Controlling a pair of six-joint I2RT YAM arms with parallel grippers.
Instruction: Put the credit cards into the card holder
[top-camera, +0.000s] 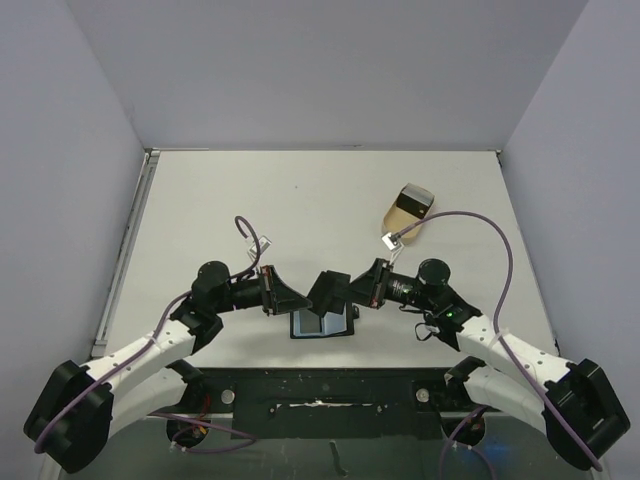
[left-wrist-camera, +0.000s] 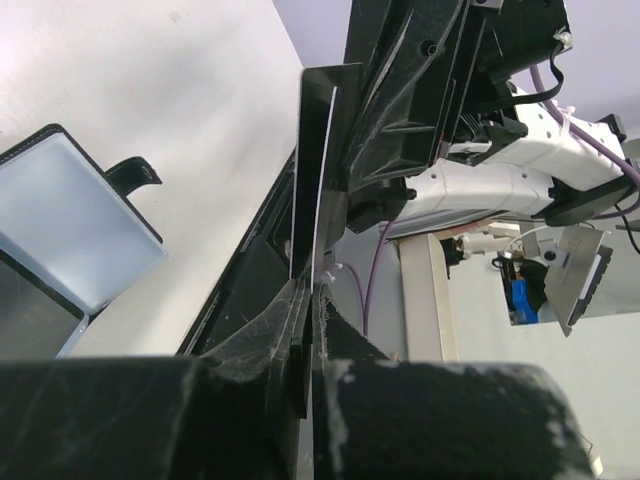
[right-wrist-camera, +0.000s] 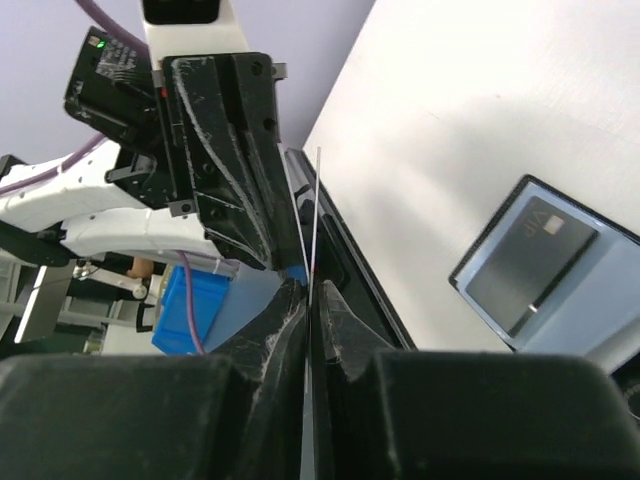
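Note:
Two dark credit cards, partly overlapping, hang between my grippers above the card holder (top-camera: 345, 328). My left gripper is shut on the edge of the left card (top-camera: 321, 292), which stands on edge in the left wrist view. Shut on the other one, the right card (top-camera: 340, 290), is my right gripper; from that wrist it shows as a thin upright line. The holder lies open and flat below, with pale pockets. A dark card (right-wrist-camera: 530, 262) sits in one pocket. The cards and arms hide part of the holder in the top view.
A tan box (top-camera: 397, 222) with a dark card stack (top-camera: 415, 200) stands at the back right. The holder's black strap (left-wrist-camera: 131, 175) sticks out beside it. The white table (top-camera: 250, 190) is clear at the back and left.

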